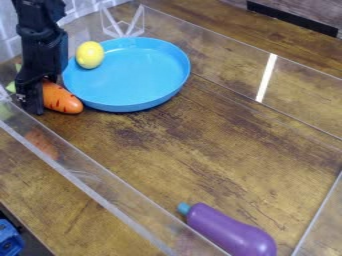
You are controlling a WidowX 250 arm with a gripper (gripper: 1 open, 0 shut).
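The black gripper (40, 78) reaches down at the upper left, over an orange carrot (60, 99) with a green top lying by the tray's clear wall. Its fingertips are at the carrot; whether they are closed on it is hard to tell. A blue plate (140, 72) lies to the right of the carrot, with a yellow lemon-like object (90, 54) at its left rear edge.
A purple eggplant (234, 231) lies at the bottom right. Clear plastic walls border the wooden surface (201, 150), whose middle and right are free. A blue object (7, 240) sits outside at the lower left.
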